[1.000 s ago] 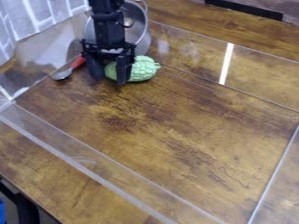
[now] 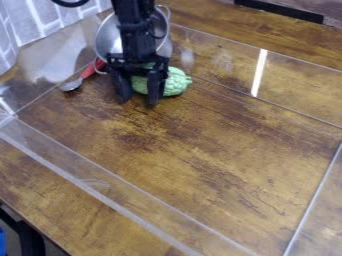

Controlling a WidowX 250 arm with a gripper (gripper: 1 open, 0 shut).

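Observation:
My black gripper [image 2: 140, 85] hangs down at the upper left over a light green, ridged object [image 2: 171, 82], its fingers around or just in front of it; whether they touch or grip it I cannot tell. Behind the gripper stands a silver metal bowl or pot [image 2: 112, 36]. A spoon [image 2: 75, 82] with a red handle lies left of the gripper.
The wooden table [image 2: 201, 170] is bare across the middle, right and front. Clear transparent edges or panels run along the left and right sides. A dark strip [image 2: 281, 10] lines the back right.
The gripper has moved slightly to the right and toward the front over the last second. The green object has shifted slightly to the right.

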